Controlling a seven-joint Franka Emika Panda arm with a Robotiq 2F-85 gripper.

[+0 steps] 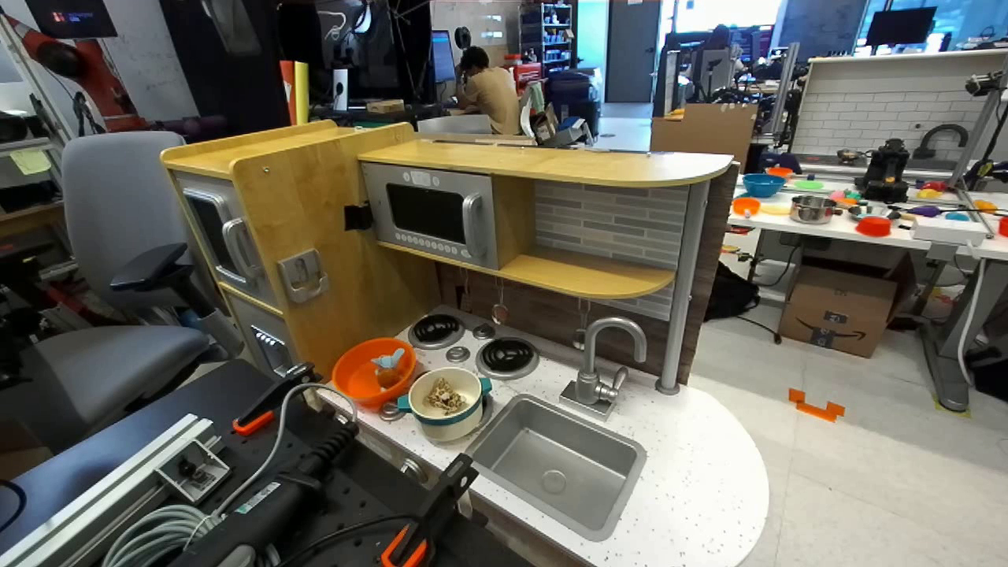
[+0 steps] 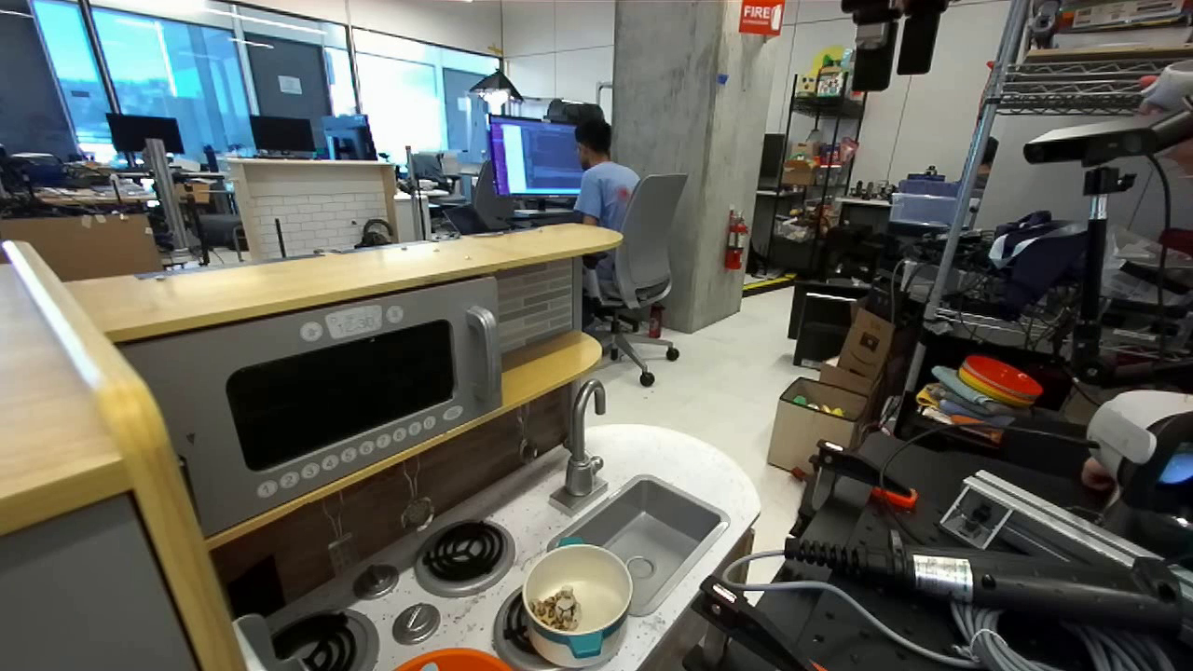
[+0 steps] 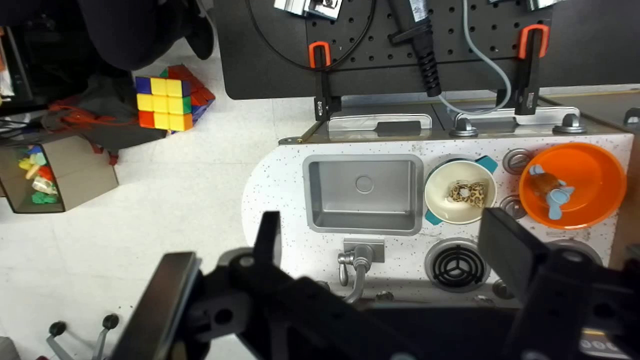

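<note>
My gripper stands open high above the toy kitchen in the wrist view, nothing between its widely parted fingers. In exterior view 2, what look like its dark fingertips (image 2: 878, 56) hang at the top edge; exterior view 1 shows them at the top edge too, left of centre. A cream pot (image 3: 444, 206) with teal handles rests on a front burner beside the sink. Inside it lies a crumpled leopard-print item (image 3: 474, 194). Next to the pot, an orange bowl (image 3: 591, 171) holds a brown and light-blue toy (image 3: 558, 195). The grey sink (image 3: 336, 183) is empty.
A faucet (image 1: 587, 364) rises behind the sink. The microwave (image 1: 430, 217) and wooden shelf (image 1: 576, 274) overhang the back of the counter. White counter (image 1: 699, 472) at the rounded end is clear. Clamps and cables occupy the black table (image 1: 368, 487) in front.
</note>
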